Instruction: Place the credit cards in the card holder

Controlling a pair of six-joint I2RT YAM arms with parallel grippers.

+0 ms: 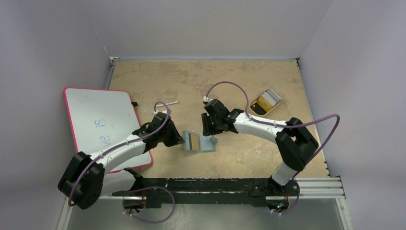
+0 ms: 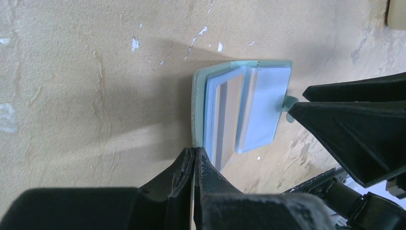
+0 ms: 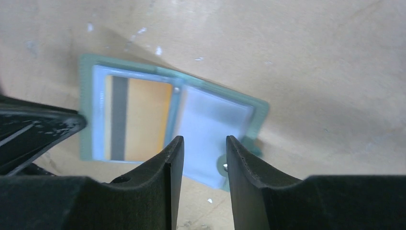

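The pale-blue card holder [image 1: 207, 143] lies open on the table between my grippers, its edge teal. A tan card [image 3: 146, 117] with a dark stripe sits in its left pocket, while the right half [image 3: 210, 120] shows no card. My left gripper is shut on the holder's left edge, which looks slightly raised. Above the holder, my right gripper is part open with nothing between its fingers. More cards [image 1: 270, 99], white-grey, yellow and black, stand in a tan box [image 1: 263, 115] at the right.
A whiteboard [image 1: 103, 127] with a red rim lies under the left arm. A white pen [image 1: 171, 103] rests behind the left gripper. The table's back middle is clear.
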